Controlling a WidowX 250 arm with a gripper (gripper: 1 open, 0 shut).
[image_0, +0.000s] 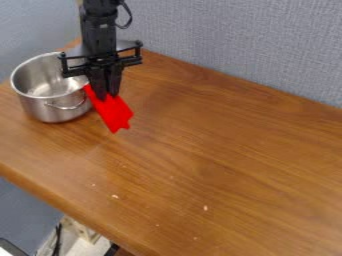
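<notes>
My black gripper (104, 88) is at the upper left, shut on a red block (111, 110) that hangs tilted below its fingers. A steel pot (47, 100) with a handle stands just left of the gripper and block, partly behind the gripper's body.
The wooden table (214, 170) is clear across its middle and right. A grey wall runs along the back. The table's left edge shows at the bottom left, with some pale hardware below it.
</notes>
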